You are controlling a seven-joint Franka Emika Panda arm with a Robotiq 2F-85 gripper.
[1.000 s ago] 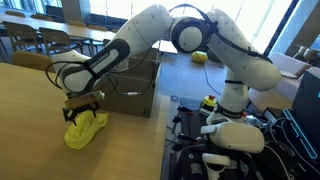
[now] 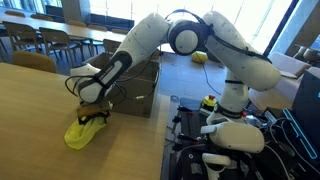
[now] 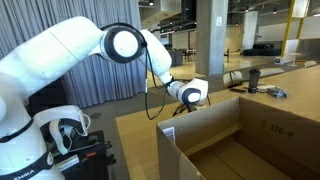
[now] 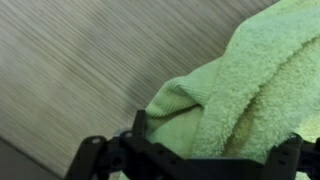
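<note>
A crumpled yellow-green cloth (image 2: 82,133) lies on the wooden table. My gripper (image 2: 93,117) points down right over it, low, at its upper right part. In the wrist view the cloth (image 4: 245,95) fills the right side, and its folds run down between the spread fingers of the gripper. The fingers stand open, with cloth in the gap. Whether the fingertips touch the tabletop is hidden. From the other side, the gripper (image 3: 192,106) shows behind the box and the cloth cannot be made out.
An open cardboard box (image 3: 255,125) stands close beside the arm; in the first exterior view it is partly behind the arm. The table (image 2: 40,150) is bare left of and in front of the cloth. Chairs (image 2: 22,38) stand farther back.
The gripper has come down and a little to the right, closer onto the cloth. The cloth's visible outline has shifted slightly, with more of it now covered by the gripper.
</note>
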